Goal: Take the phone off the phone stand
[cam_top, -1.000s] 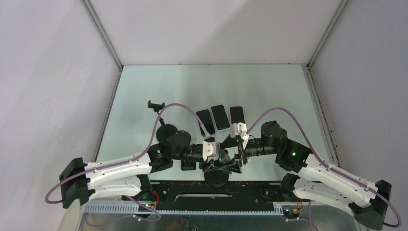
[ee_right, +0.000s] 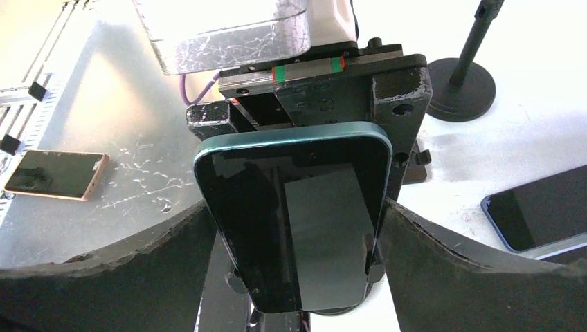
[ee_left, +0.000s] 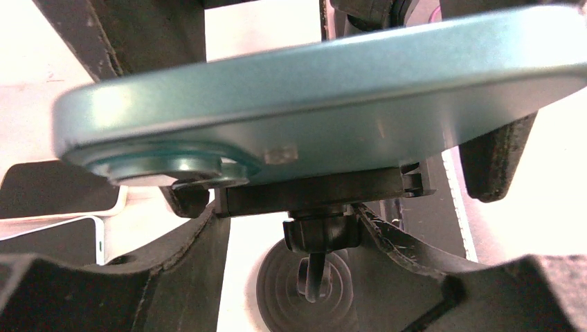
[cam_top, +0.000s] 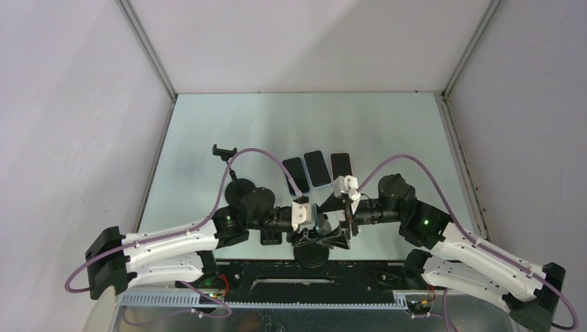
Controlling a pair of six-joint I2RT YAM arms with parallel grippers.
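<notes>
Both grippers meet over the phone stand [cam_top: 311, 252] at the front centre. The teal phone [ee_left: 325, 90] fills the upper left wrist view, above the stand's black holder [ee_left: 311, 194]. My left gripper has its fingers low around that holder, part apart; whether they touch it is unclear. In the right wrist view, the phone's dark screen [ee_right: 297, 235] faces the camera between the spread fingers of my right gripper; contact at its edges cannot be told.
Several phones [cam_top: 316, 168] lie flat behind the grippers. Another black stand [cam_top: 239, 191] stands at left, partly behind the left arm. The back of the table is clear.
My right arm has shifted very slightly around the stand. The left arm looks unchanged in the top view.
</notes>
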